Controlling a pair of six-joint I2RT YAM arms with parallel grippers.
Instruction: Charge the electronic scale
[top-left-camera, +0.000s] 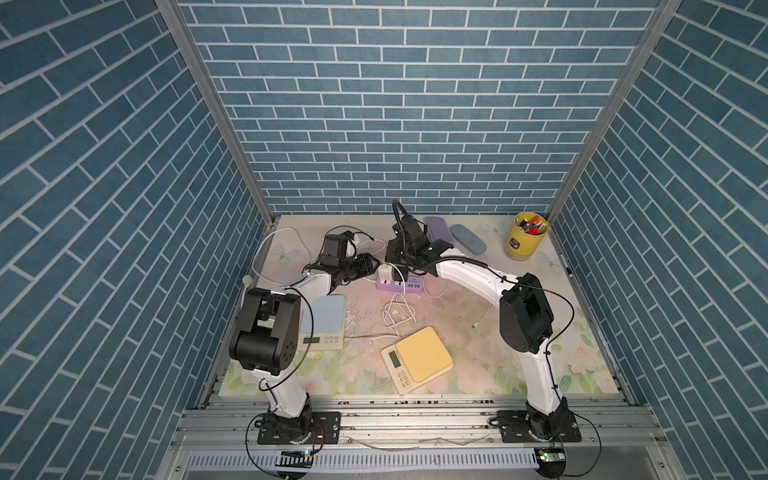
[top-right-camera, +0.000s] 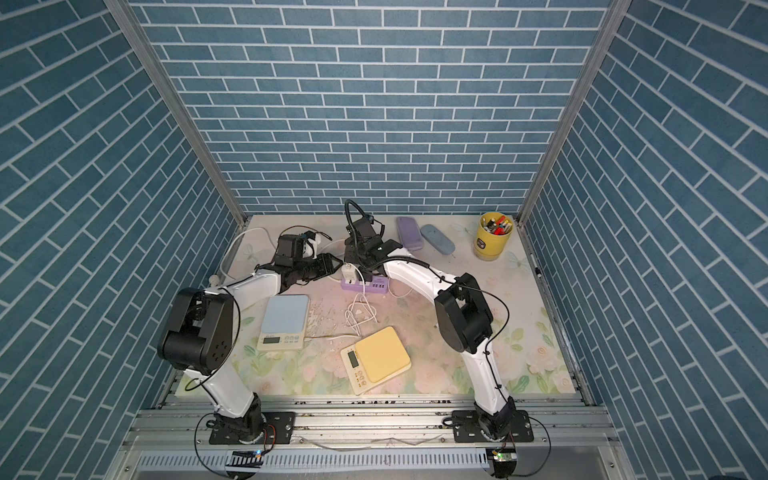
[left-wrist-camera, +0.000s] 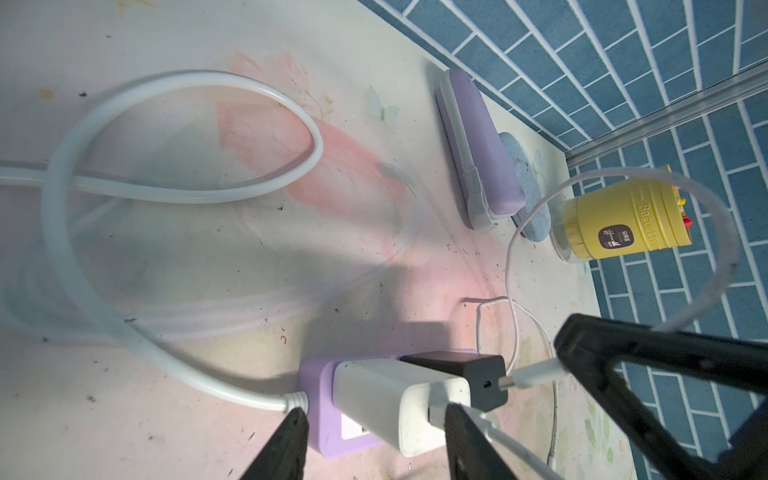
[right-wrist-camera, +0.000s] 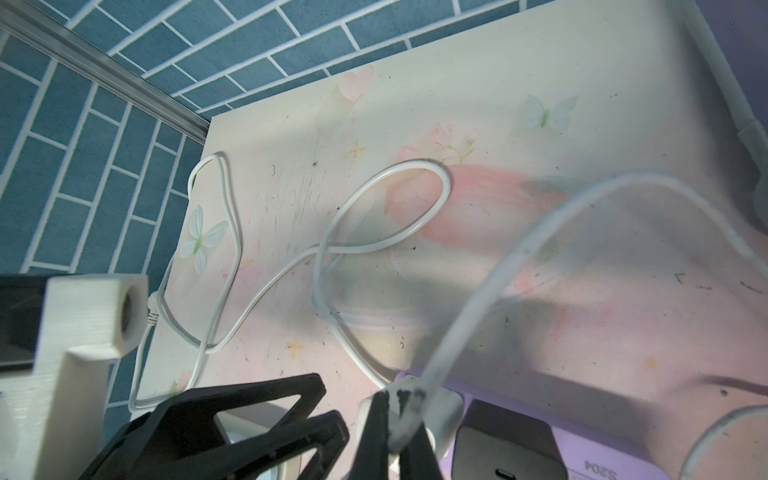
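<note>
A purple power strip (top-right-camera: 370, 285) at centre carries a white charger (left-wrist-camera: 376, 392) and a black charger (left-wrist-camera: 453, 365). A white cable plug is at the white charger; my left gripper stands just before it, part open, with nothing visible gripped. My right gripper is shut at a white cable (right-wrist-camera: 480, 304), above the chargers; a cable end (left-wrist-camera: 524, 376) beside it points at the black charger's port, whether inserted is unclear. A blue scale (top-left-camera: 321, 316) lies at left, a yellow scale (top-left-camera: 420, 356) at front centre.
A purple case (left-wrist-camera: 480, 148), a blue-grey case (top-right-camera: 438, 238) and a yellow pen cup (top-left-camera: 524, 240) stand at the back right. Loose white cables (top-left-camera: 398, 312) lie around the strip. The right front of the table is fairly clear.
</note>
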